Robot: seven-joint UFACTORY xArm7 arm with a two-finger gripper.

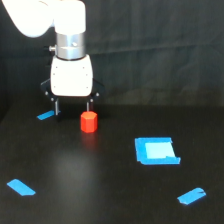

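A small red block [88,122] stands on the dark table, left of centre. My gripper [73,104] points down at the back left, its two fingers well apart with nothing visible between them. The right-hand fingertip [89,105] appears just above or behind the block's top; whether it touches cannot be made out. The left fingertip hangs clear to the left of the block.
Right of centre lies a white square [159,150] bordered by blue tape [142,157]. Blue tape strips mark the front left [21,187], front right [191,196] and back left [46,115]. The table's middle front is bare. A dark curtain hangs behind.
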